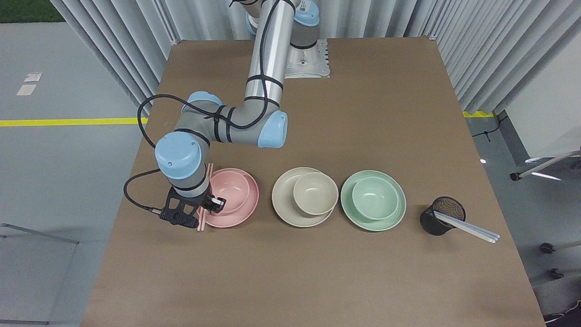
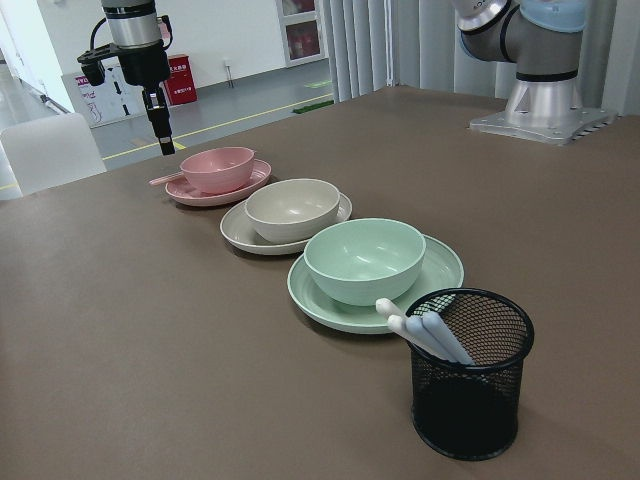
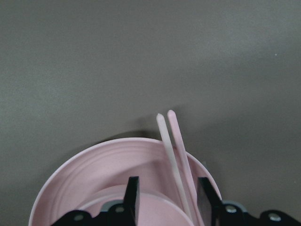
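My gripper hangs above the pink plate [image 3: 94,165], its two black fingertips apart, either side of two pink-white chopsticks [image 3: 181,150] in the wrist view. The chopsticks lie across the plate beside the pink bowl [image 2: 215,173]; I cannot tell that anything is held. In the front view the gripper body hides part of the pink set. A cream bowl [image 1: 315,193] on its plate and a green bowl [image 1: 375,198] on its plate are to the right.
A black mesh cup [image 1: 429,222] holding light chopsticks [image 1: 471,229] stands at the right. The table's front [image 1: 310,278] is clear; the arm base sits at the back.
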